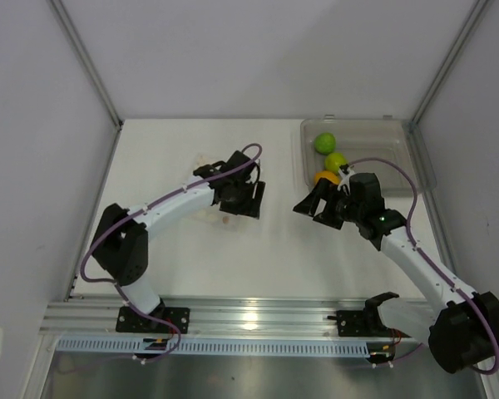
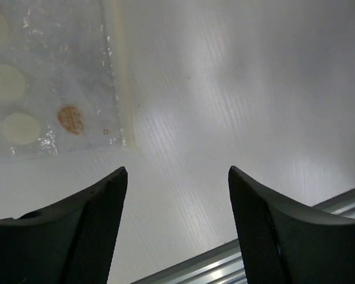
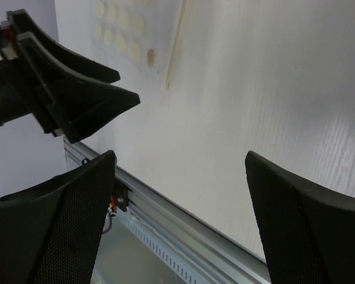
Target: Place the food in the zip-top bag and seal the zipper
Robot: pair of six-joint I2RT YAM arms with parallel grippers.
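Observation:
A clear zip top bag (image 2: 65, 53) with pale dots and a small orange-brown mark lies flat on the white table. In the top view my left arm covers much of the bag (image 1: 219, 218). My left gripper (image 1: 256, 201) is over the bag's right side, open and empty. Right of it, over bare table, my right gripper (image 1: 310, 213) stands open, nothing between its fingers. Inside the grey bin (image 1: 382, 148) are a green food (image 1: 324, 143), a yellow-green food (image 1: 335, 160) and an orange food (image 1: 326, 176), the last partly hidden by my right gripper.
The bin fills the table's back right corner. Walls close in the table at the back (image 1: 258, 58) and both sides. A metal rail (image 1: 249, 316) runs along the front edge. Table between bag and rail is clear. My two grippers are fairly close together.

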